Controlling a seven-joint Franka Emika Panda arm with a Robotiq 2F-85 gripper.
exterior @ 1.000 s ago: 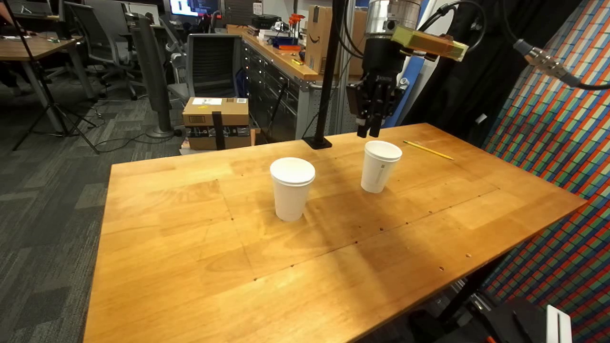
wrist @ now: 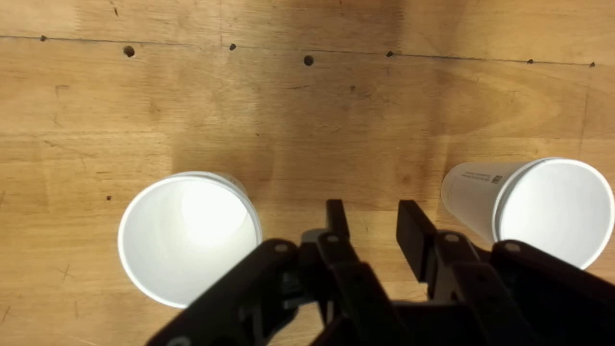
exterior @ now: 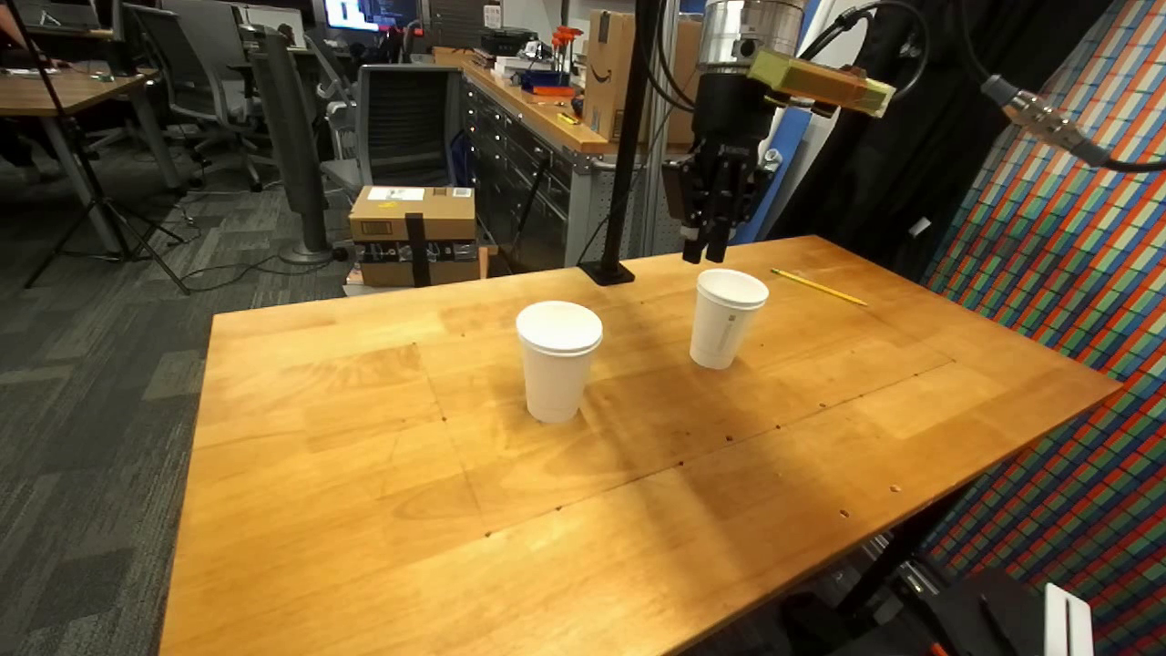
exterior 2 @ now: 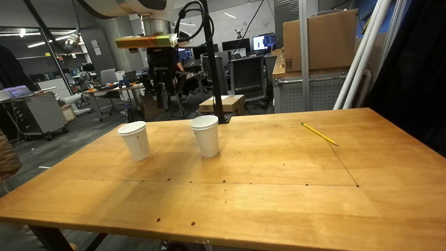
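Two white paper cups stand upright and apart on the wooden table. One cup (exterior: 557, 366) is nearer the table's left part in exterior view 1; the other cup (exterior: 721, 324) stands to its right. Between and above them hangs my gripper, open, with only bare table showing between its fingers. The wrist view looks down into one cup (wrist: 187, 242) left of the fingers and shows the other cup (wrist: 554, 210) on the right, partly covered by the gripper's linkage. Both cups look empty there, though the right one's inside is washed out. Neither is touched by the fingertips.
A yellow pencil (exterior 2: 320, 134) lies on the table (exterior 2: 267, 200), well away from the cups. A black post (exterior: 620, 197) rises from the far edge near the arm. The front and left of the table are clear.
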